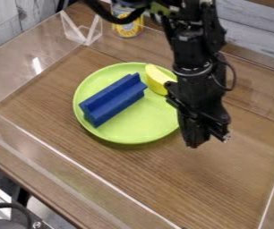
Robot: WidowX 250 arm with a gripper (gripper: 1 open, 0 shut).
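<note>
A green plate (pixel 143 131) holds a long blue block (pixel 112 98) on its left part and a yellow banana-like object (pixel 158 78) toward the back, partly behind the black arm. My gripper (pixel 197 138) hangs just off the plate's right edge, low over the wooden table (pixel 140 188). It looks shut, with nothing visible between its fingers.
A yellow can (pixel 130 27) stands at the back near a clear bracket. Clear panels edge the table at left and right. The front and right of the wooden surface are bare.
</note>
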